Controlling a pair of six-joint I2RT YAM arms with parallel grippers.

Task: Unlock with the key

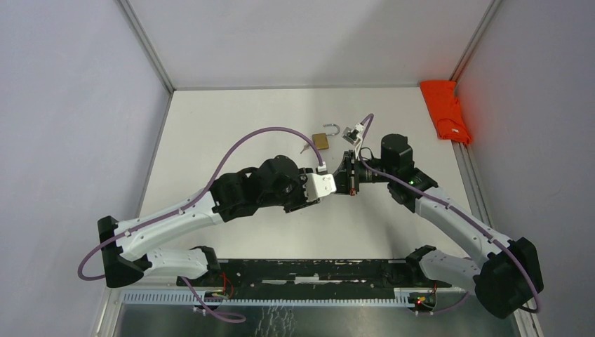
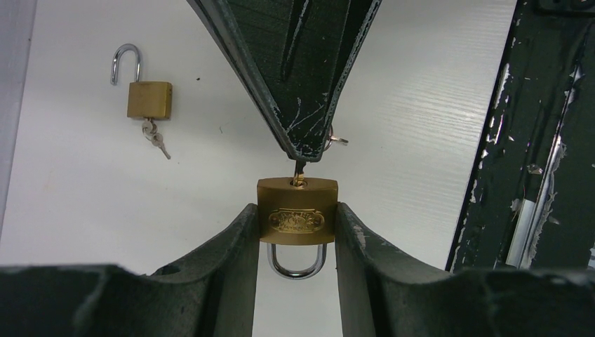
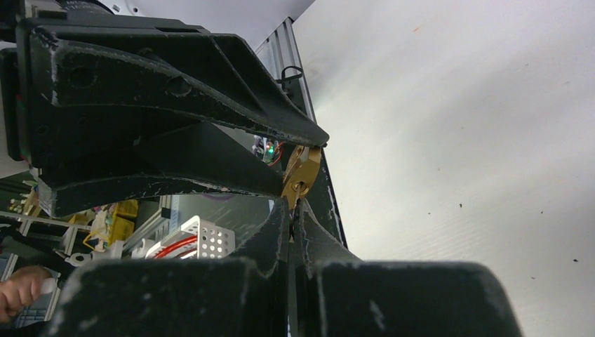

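Between the fingertips of my left gripper a brass padlock (image 2: 297,191) is gripped by its sides, its steel shackle (image 2: 298,272) pointing away from the keyhole face. My right gripper comes in from the opposite side, shut on a thin key (image 2: 299,168) whose blade meets the keyhole; how deep it sits cannot be told. A key ring with another key (image 2: 339,140) shows beside the right fingers. In the right wrist view the padlock (image 3: 303,168) is seen end-on between the black left fingers. From above, the arms hide the lock.
A second brass padlock (image 1: 320,141) lies on the white table (image 1: 231,126) with its shackle swung open and keys attached. An orange-red cloth (image 1: 446,112) rests at the back right corner. Much of the table is clear.
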